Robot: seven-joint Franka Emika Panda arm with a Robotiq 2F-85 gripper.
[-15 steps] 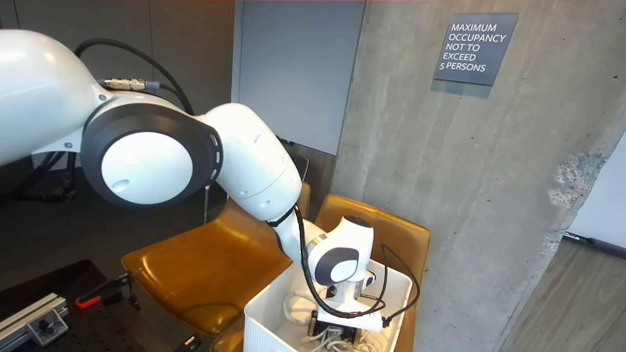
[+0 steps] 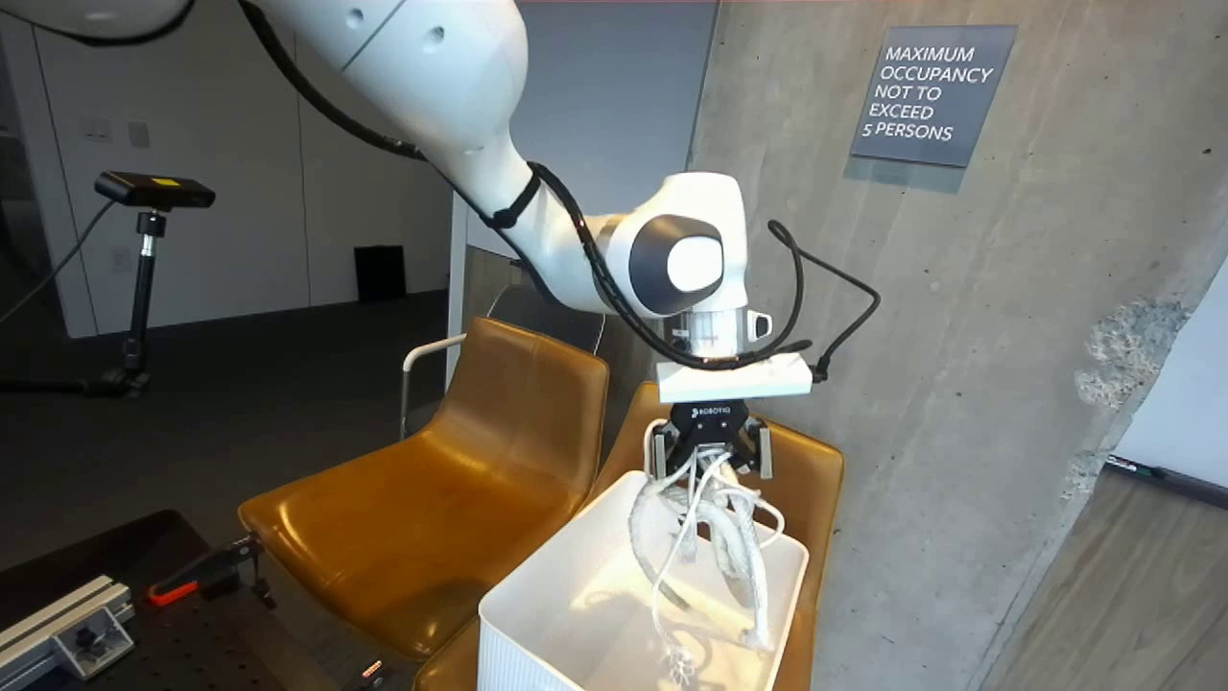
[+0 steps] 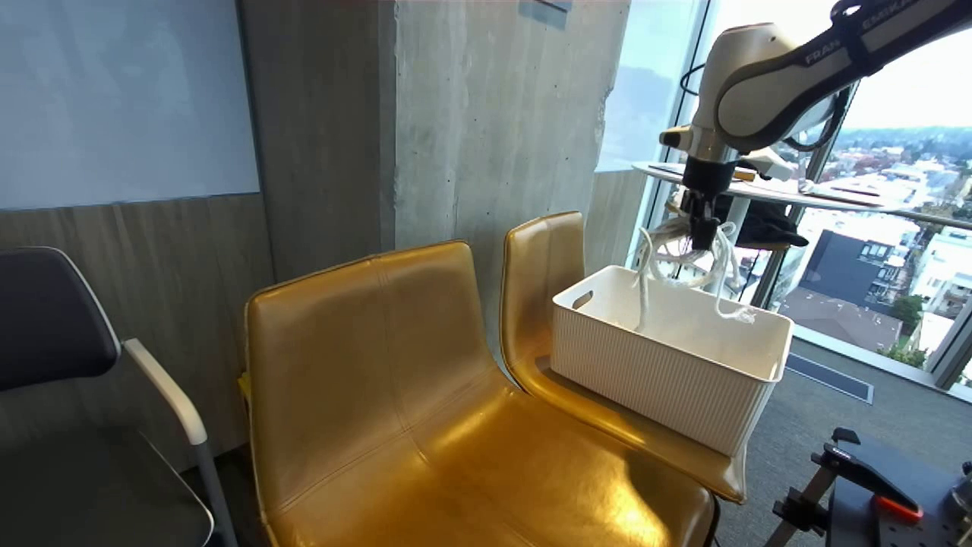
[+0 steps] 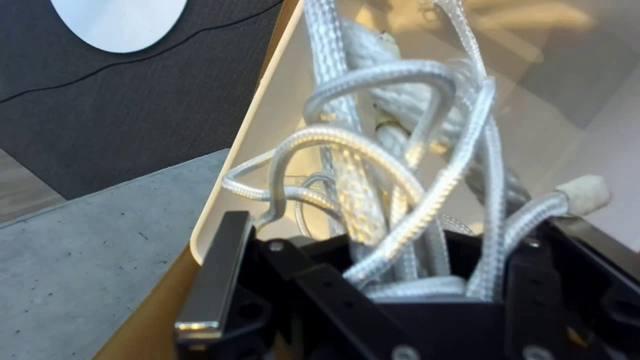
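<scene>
A tangled bundle of white braided cords hangs from my gripper, over the white bin. The fingers are shut, and the cords run in between and loop around them. In exterior view 2, the lower strands drop into the mouth of the bin, with the gripper above its far side. The wrist view has the cords crossing in front of the black fingers; one end has a pale cap. Where exactly the cords are pinched is hidden by the loops.
The ribbed bin stands on a tan chair, with another tan chair beside it. A concrete column rises close behind. A dark table with a clamp stands at the front left of exterior view 1.
The arm has risen from low inside the bin to above it, bringing the white cords up with the gripper. More of the bin's inside now shows.
</scene>
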